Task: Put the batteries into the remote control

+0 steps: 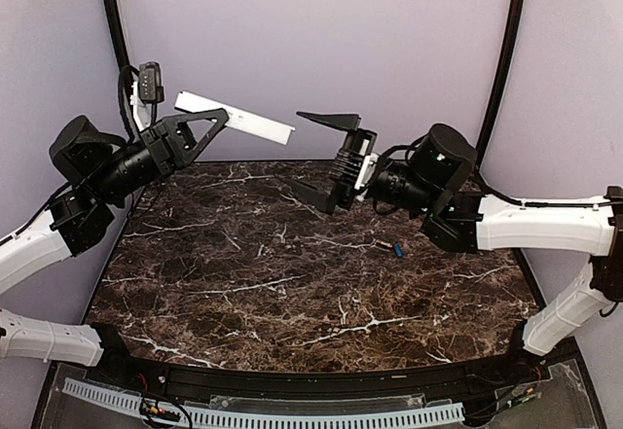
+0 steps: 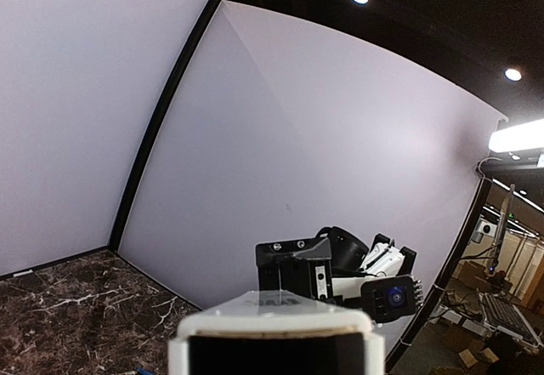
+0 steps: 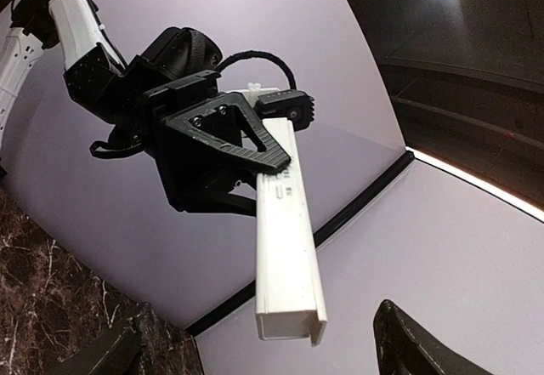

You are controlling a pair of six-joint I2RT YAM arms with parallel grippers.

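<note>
A long white remote control (image 1: 258, 125) is up in the air over the back of the table, with my left gripper (image 1: 220, 119) shut around its middle. In the right wrist view the remote (image 3: 285, 247) points its free end toward my right gripper, and that end looks hollow. My right gripper (image 1: 300, 151) stands wide open to the right of the remote, apart from it and empty; its fingers (image 3: 408, 345) show at the bottom of its own view. A small blue battery (image 1: 397, 250) lies on the table at right, with another small light piece (image 1: 383, 244) beside it, perhaps a second battery.
The dark marbled table (image 1: 243, 273) is otherwise bare. Pale walls (image 1: 331, 50) enclose it at the back and sides. Both grippers are close together above the table's far edge.
</note>
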